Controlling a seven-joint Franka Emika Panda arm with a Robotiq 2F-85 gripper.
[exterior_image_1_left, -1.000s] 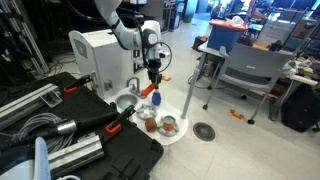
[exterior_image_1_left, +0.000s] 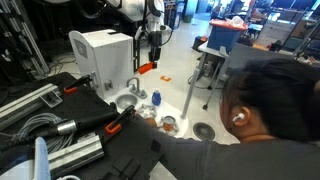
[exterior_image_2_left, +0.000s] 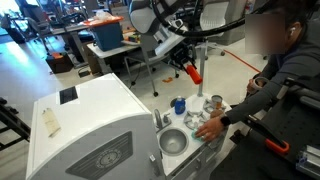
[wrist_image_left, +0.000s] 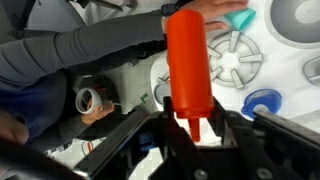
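An orange-red elongated object (wrist_image_left: 188, 60) is gripped between my gripper's (wrist_image_left: 193, 112) fingers, its far end pointing away from the wrist. In exterior view 2 the same orange-red object (exterior_image_2_left: 193, 75) hangs tilted in the air below the gripper (exterior_image_2_left: 185, 64), clear of the white toy kitchen counter. Under it in that view stands a small blue bottle (exterior_image_2_left: 178, 105), which the wrist view shows from above as a blue round (wrist_image_left: 262, 103). Exterior view 1 has the gripper (exterior_image_1_left: 152, 63) above the counter's back edge.
A person (exterior_image_1_left: 270, 105) leans in from the right in exterior view 1. Their hand (wrist_image_left: 226, 62) is over the burner in the wrist view, beside a teal item (wrist_image_left: 240, 18). A sink (exterior_image_2_left: 173, 141) and faucet (exterior_image_2_left: 160, 120) are on the counter.
My gripper has risen with the orange-red object, from low beside the blue bottle to well above the counter. A person has come into view and now reaches over it.
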